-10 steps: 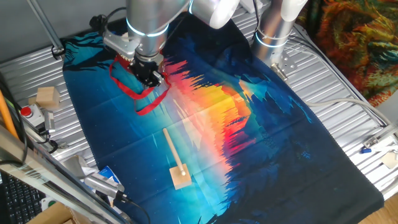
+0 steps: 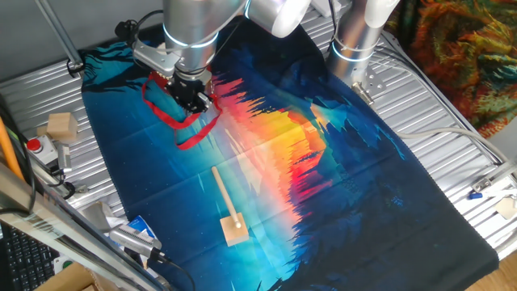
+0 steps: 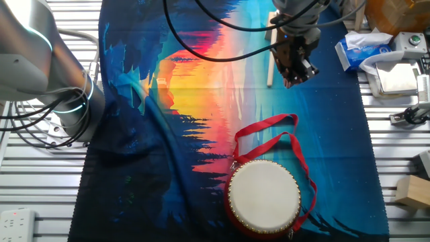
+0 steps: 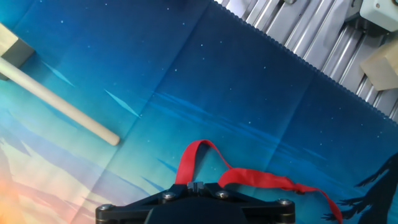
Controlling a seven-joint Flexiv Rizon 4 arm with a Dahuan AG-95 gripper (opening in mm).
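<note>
My gripper is shut, its two fingertips meeting, with nothing visible between them. In the second exterior view the gripper (image 3: 297,75) hangs above the cloth, apart from the drum (image 3: 265,196), which has a pale round skin and a red body. The drum's red strap (image 3: 300,151) lies looped on the cloth; part of this strap (image 4: 261,178) shows just beyond the fingertips in the wrist view. A wooden drumstick lies with one end resting on a square wooden block on the cloth, both (image 2: 224,192) fully visible in the first exterior view. There, the arm hides most of the drum.
A dark, colourful landscape cloth (image 2: 363,210) covers the slatted metal table. Wooden blocks (image 2: 62,126), a box with a red button (image 2: 35,146) and a tissue pack (image 3: 363,49) stand off the cloth's edge. The cloth's middle is largely clear.
</note>
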